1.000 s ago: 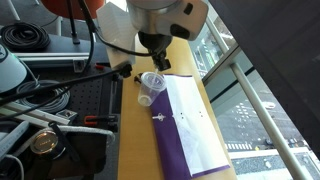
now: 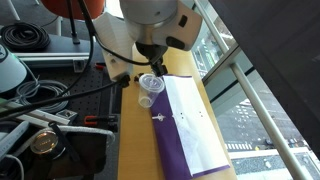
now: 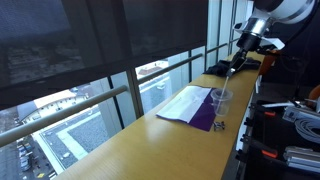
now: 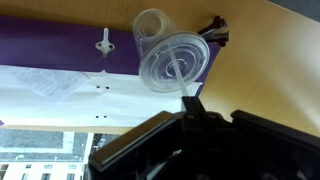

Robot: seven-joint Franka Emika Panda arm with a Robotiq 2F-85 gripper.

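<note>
A clear plastic cup (image 4: 170, 58) stands at the purple edge of the sheet, and the wrist view looks down into it. From inside the cup a thin pale stick (image 4: 181, 77) rises toward the black fingertips. My gripper is shut around the stick's upper end; the exact contact is dark and hard to see. In exterior view 2 the gripper (image 3: 233, 68) is above the cup (image 3: 222, 97), with the stick slanting down between them. Whether the stick touches the cup's bottom is unclear.
A white and purple sheet (image 3: 190, 104) lies flat beside the cup. A small dark object (image 4: 214, 30) is close to the rim. A window runs along one side of the table (image 3: 160, 145), whose near part is bare.
The gripper has shifted slightly above the cup in exterior view 1. The cup and the sheet look about the same.
</note>
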